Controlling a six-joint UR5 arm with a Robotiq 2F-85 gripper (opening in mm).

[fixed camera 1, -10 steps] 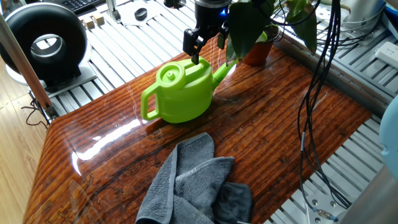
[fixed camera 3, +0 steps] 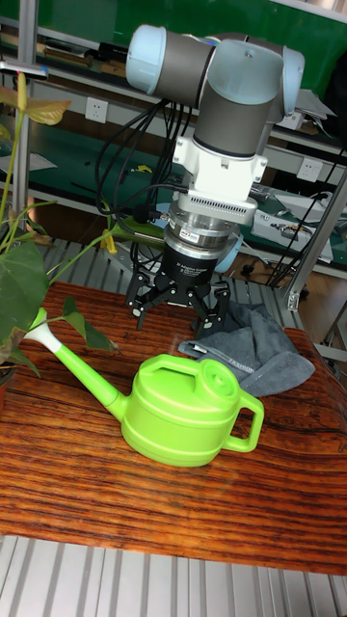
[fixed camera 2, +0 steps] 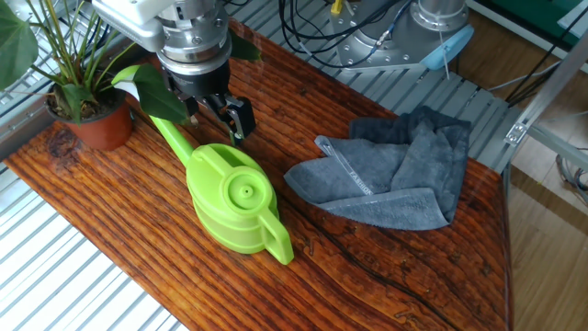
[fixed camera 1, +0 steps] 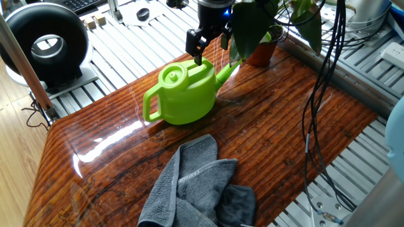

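The bright green watering can [fixed camera 1: 186, 94] stands upright on the wooden table, its lid uppermost. In exterior view 2 its handle [fixed camera 2: 277, 241] points to the lower right and its spout toward the potted plant [fixed camera 2: 103, 127]. Above the can on its spout side hangs my gripper [fixed camera 3: 173, 323], pointing down. The fingers are spread wide with nothing between them. In exterior view 3 the gripper is behind the can, clear of it. A grey towel [fixed camera 2: 390, 175] lies crumpled on the table, apart from the can.
Plant leaves [fixed camera 1: 249, 31] reach close to the gripper and over the spout end. Black cables [fixed camera 1: 322, 94] hang on the right in exterior view 1. Bare wood [fixed camera 1: 284, 120] lies right of the can there, and a black ring-shaped object [fixed camera 1: 69, 38] stands beyond the table's left edge.
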